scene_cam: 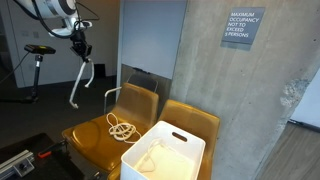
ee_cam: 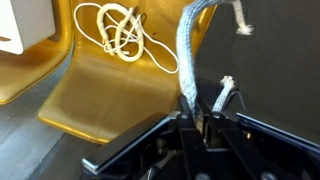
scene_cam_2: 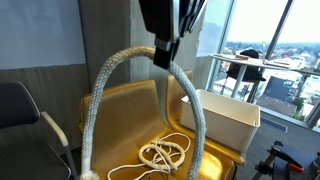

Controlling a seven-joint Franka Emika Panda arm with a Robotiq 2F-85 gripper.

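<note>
A length of thick white rope (scene_cam_2: pixel 96 115) hangs from my gripper (scene_cam: pixel 83 52), which is shut on it high at the left. Both rope ends dangle: in the wrist view the held rope (ee_cam: pixel 186 50) passes between the fingers, with one frayed end at the upper right. Below, a coil of thinner cream rope (scene_cam: pixel 122 128) lies on the seat of a tan chair (scene_cam: pixel 98 143). To the right of the coil, the white bin (scene_cam: pixel 163 160) stands on the neighbouring chair, with a piece of light rope (scene_cam: pixel 148 158) inside it.
A dark chair (scene_cam_2: pixel 30 130) stands beside the tan chairs in the second exterior view. The chair backs (scene_cam: pixel 138 103) rise behind the coil and bin. Open air surrounds the gripper above the seats.
</note>
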